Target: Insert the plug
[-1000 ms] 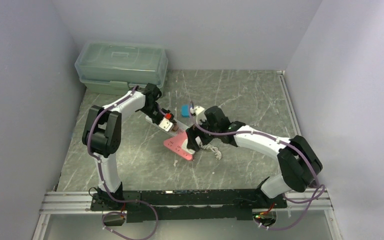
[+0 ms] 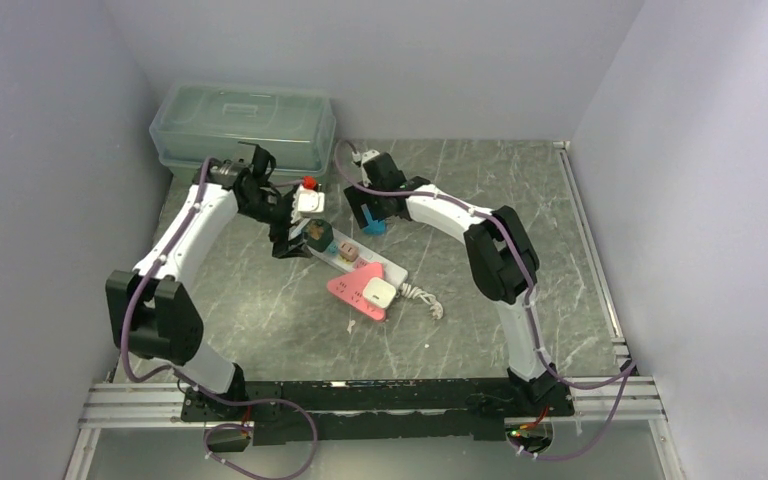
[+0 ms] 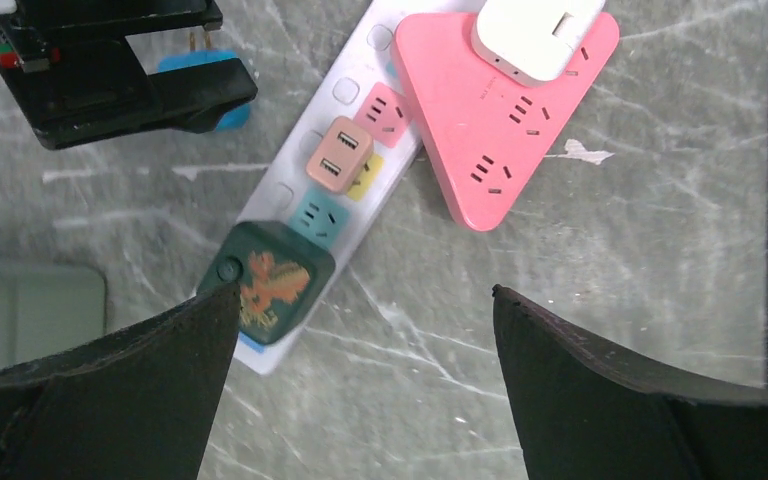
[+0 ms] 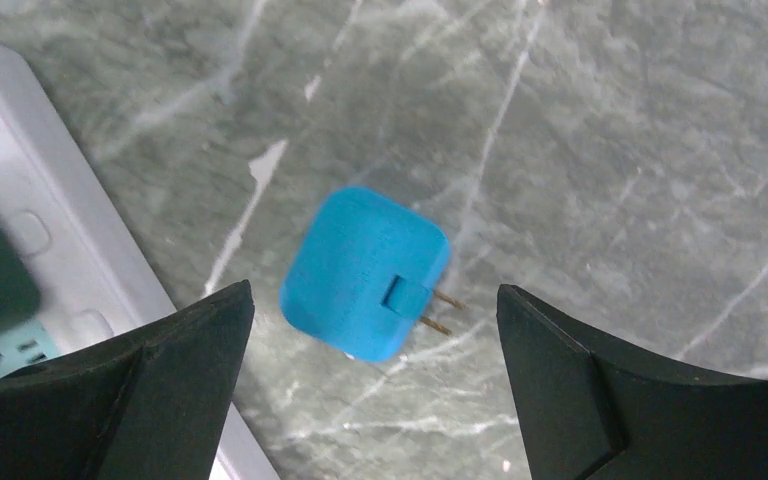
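Observation:
A blue plug (image 4: pixel 355 270) lies on the table, two prongs pointing right, below and between the fingers of my right gripper, which stands open above it. My left gripper is open, raised left of the white power strip (image 3: pixel 370 220). On the strip sit a dark green block (image 3: pixel 270 295) and a small pink two-slot plug (image 3: pixel 340 150), with coloured socket panels between.
A pink triangular power strip (image 3: pixel 495 120) with a white cube (image 3: pixel 525 35) lies by the strip, a coiled cord (image 2: pixel 422 300) beside it. A lidded green bin (image 2: pixel 240 130) stands back left. The table's right side is largely clear.
My right arm has swung back and left from over the white cube to over the blue plug. My left arm has lifted and moved up-left off the strip.

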